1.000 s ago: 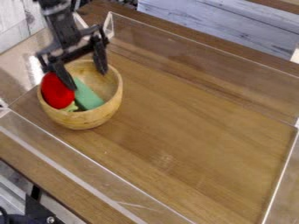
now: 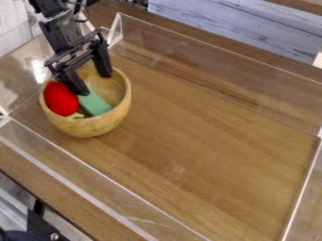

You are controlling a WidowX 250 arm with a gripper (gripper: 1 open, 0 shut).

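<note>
A round wooden bowl (image 2: 109,119) sits at the left of the tray, holding a red object (image 2: 60,97) with a bit of light green below it and a green block (image 2: 94,104). My black gripper (image 2: 89,78) hangs from the upper left over the back of the bowl, open, its fingers reaching down toward the things inside. Whether the fingertips touch them I cannot tell.
The wooden tray floor (image 2: 214,141) to the right of the bowl and in front of it is clear. Clear low walls edge the tray on the sides. A pale wooden surface lies beyond at the top right.
About a second ago the gripper was blurred over the bowl; it now stands a little further left and is sharper. The bowl and its contents look much the same.
</note>
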